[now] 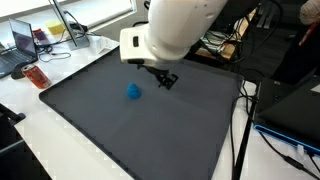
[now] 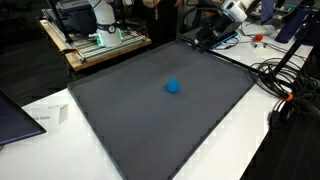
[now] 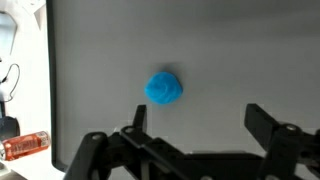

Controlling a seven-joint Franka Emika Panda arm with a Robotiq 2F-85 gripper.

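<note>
A small blue object (image 1: 133, 91) rests by itself on the dark grey board (image 1: 110, 125). In the second exterior view the same blue object (image 2: 172, 86) lies near the board's middle. The wrist view shows the blue object (image 3: 163, 88) from above, ahead of the fingers and left of centre. My gripper is open, its two dark fingers (image 3: 133, 132) wide apart with bare board between them. In the first exterior view the gripper (image 1: 160, 76) hangs above the board, to the right of the blue object and apart from it.
An orange-red can (image 1: 37, 77) stands off the board's left corner, near a laptop (image 1: 22, 45). Cables (image 2: 285, 80) run along the table beside the board. Most of the board's surface is clear.
</note>
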